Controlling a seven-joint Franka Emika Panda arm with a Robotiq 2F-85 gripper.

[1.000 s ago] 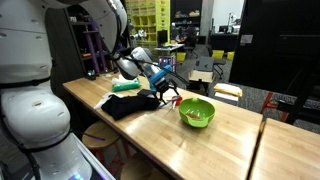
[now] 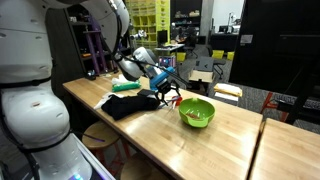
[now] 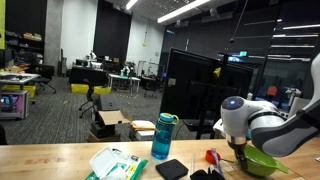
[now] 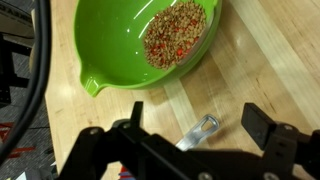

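My gripper stands open in the wrist view, its two black fingers point(image 4: 266, 128) wide apart. In the gap between them, seen from above, shows the end of a slim silvery or clear object point(image 4: 198, 132); whether it touches either finger I cannot tell. Just ahead is a green bowl point(image 4: 110, 60) with a pouring lip, holding a heap of brown and red bits point(image 4: 177, 35). Exterior view 1 has the bowl point(image 2: 197, 119) on the wooden table, right of the gripper. Something red point(image 2: 177, 101) is close to the fingers there.
Dark cloth point(image 2: 128, 105) lies on the table to the bowl's left in exterior view 1. A blue bottle point(image 3: 164, 137), a flat black square point(image 3: 172, 169) and a white and green packet point(image 3: 132, 165) appear in exterior view 2. Bare table point(image 2: 225, 150) extends at the front right.
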